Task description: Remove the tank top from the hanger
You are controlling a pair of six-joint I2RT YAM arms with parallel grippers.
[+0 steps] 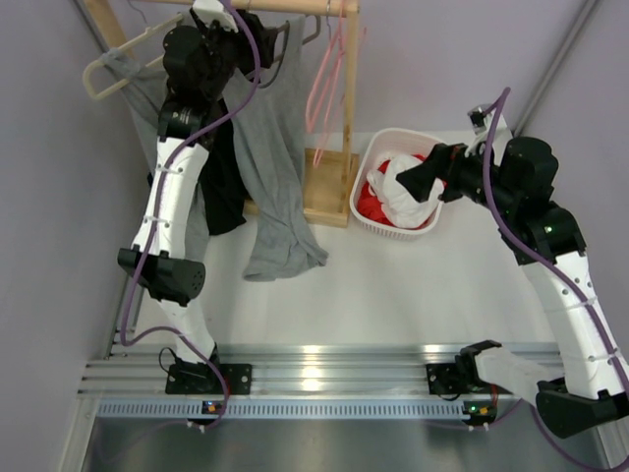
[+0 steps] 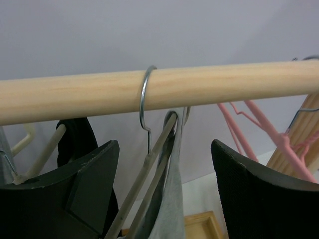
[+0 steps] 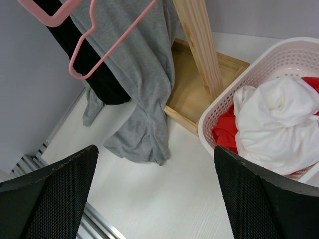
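A grey tank top (image 1: 275, 187) hangs from a hanger on the wooden rail (image 2: 209, 84), its hem on the floor. In the left wrist view its strap (image 2: 172, 194) drapes over the hanger (image 2: 144, 174), framed between the open fingers of my left gripper, beneath the metal hook. A black garment (image 1: 223, 192) and another grey one hang to the left. My right gripper stands open above the floor at the right, facing the rack, with nothing between its fingers.
Pink hangers (image 1: 324, 88) hang at the rack's right. A white basket (image 1: 369, 218) with white and red cloth sits beside the wooden base (image 3: 179, 119). The front floor is clear.
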